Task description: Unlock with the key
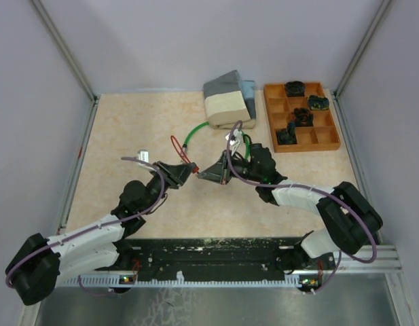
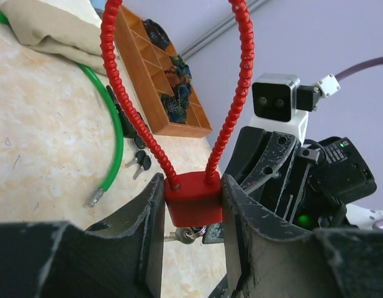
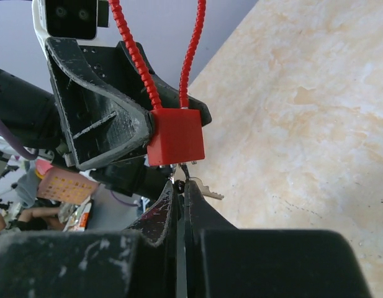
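Observation:
A red lock (image 2: 192, 200) with a red cable loop (image 2: 241, 87) is held in my left gripper, shut on its body. A key (image 3: 207, 190) on a ring hangs at the lock's underside, at the fingertips of my right gripper. That gripper is shut; whether it pinches the key or ring is hard to tell. In the top view both grippers meet over the middle of the table (image 1: 114, 136).
An open green cable lock (image 2: 114, 155) with keys (image 2: 140, 160) lies behind the grippers. A folded cloth (image 1: 226, 109) and a wooden compartment box (image 1: 311, 136) stand at the back right. The left of the table is clear.

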